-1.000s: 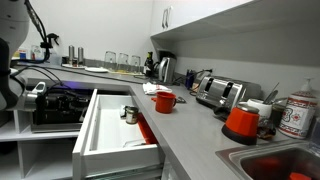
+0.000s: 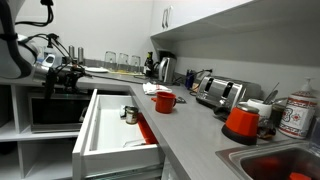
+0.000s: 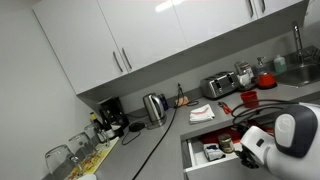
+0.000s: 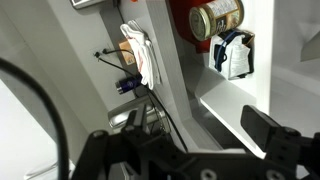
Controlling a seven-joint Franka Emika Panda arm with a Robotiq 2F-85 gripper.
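My gripper is open in the wrist view, its dark fingers (image 4: 268, 132) wide apart with nothing between them. An open white drawer (image 2: 88, 130) holds a labelled can (image 4: 217, 17) and a small dark and white packet (image 4: 236, 55). In exterior view 1 the gripper (image 2: 72, 76) is at the left, above and behind the drawer. Exterior view 2 shows the arm partly covering the drawer, with the can (image 3: 226, 146) beside the packet (image 3: 212, 152).
On the counter (image 2: 200, 145) stand a red mug (image 2: 165, 102), a toaster (image 2: 221, 92) and a red and black kettle (image 2: 241, 122). A white towel (image 4: 140, 52) lies near the counter's edge. Shelves (image 2: 50, 155) are below the arm.
The arm and gripper have risen from beside the dark shelf compartment to a higher place at the left. The drawer and the counter items have stayed put.
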